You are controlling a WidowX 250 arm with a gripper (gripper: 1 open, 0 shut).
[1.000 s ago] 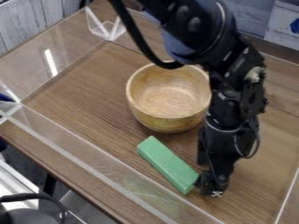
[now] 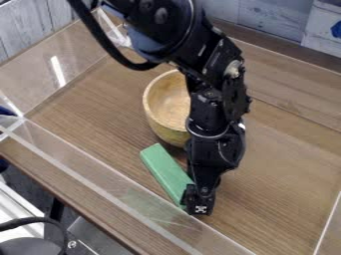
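Observation:
The black robot arm reaches down from the top centre to the gripper (image 2: 200,197), which is low over the green block (image 2: 166,173) on the wooden table (image 2: 80,149). The gripper overlaps the block's lower end; its fingers are dark and partly hidden, so contact is unclear.
A wooden bowl (image 2: 164,105) sits behind the block, partly hidden by the arm. A clear plastic edge runs along the table's lower left. The table's left and right parts are bare.
The arm and gripper have moved left, now covering more of the bowl. The green block has shifted slightly left and up in the view.

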